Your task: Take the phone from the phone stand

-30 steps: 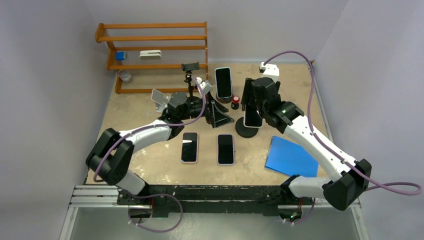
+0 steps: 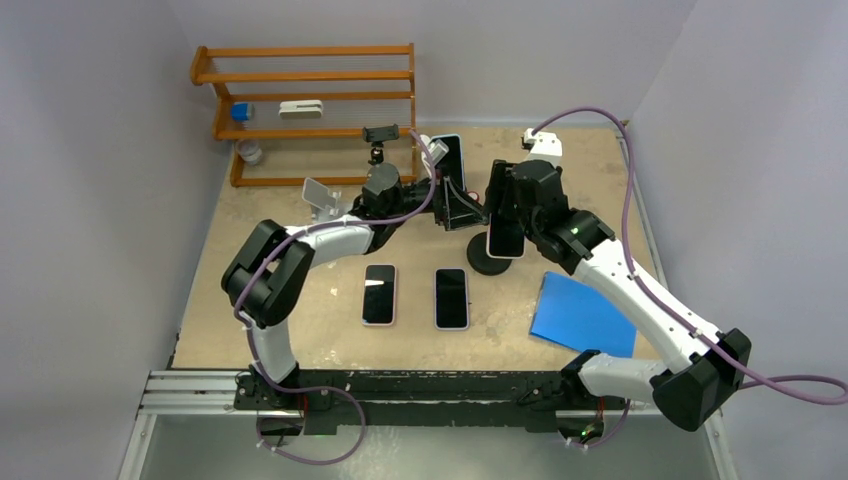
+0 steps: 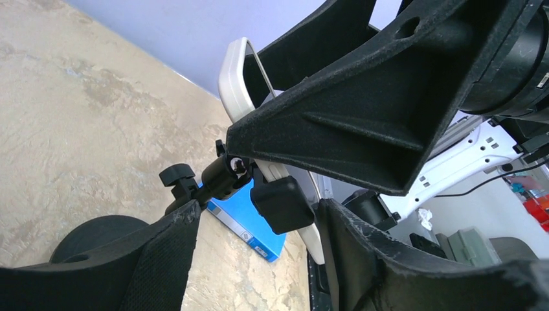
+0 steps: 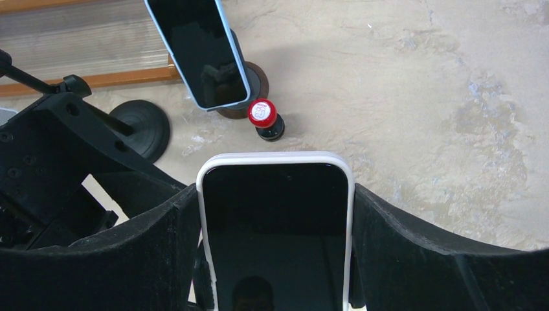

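Observation:
A white-edged phone [image 2: 506, 240] stands tilted on the black stand, whose round base [image 2: 483, 262] rests on the table. In the right wrist view my right gripper straddles the phone's two long sides, fingers wide; firm contact there is hard to judge. From the left wrist view, the phone's pale edge [image 3: 236, 78] shows side-on, with the stand's black clamp block [image 3: 283, 205] against it. My left gripper is part open, its fingertips on either side of that block, with a gap on the left side. The stand's ball joint [image 3: 223, 176] sits behind.
Two phones lie flat on the table, one [image 2: 379, 295] left and one [image 2: 451, 299] near the middle. A blue-cased phone [image 4: 201, 55] and a red-topped stamp [image 4: 262, 113] stand behind. A blue folder [image 2: 582, 315] lies front right; a wooden rack [image 2: 310, 133] fills the back left.
My left gripper has moved right, up to the phone stand, now covering part of the red-topped stamp in the top view. The right arm has shifted only slightly.

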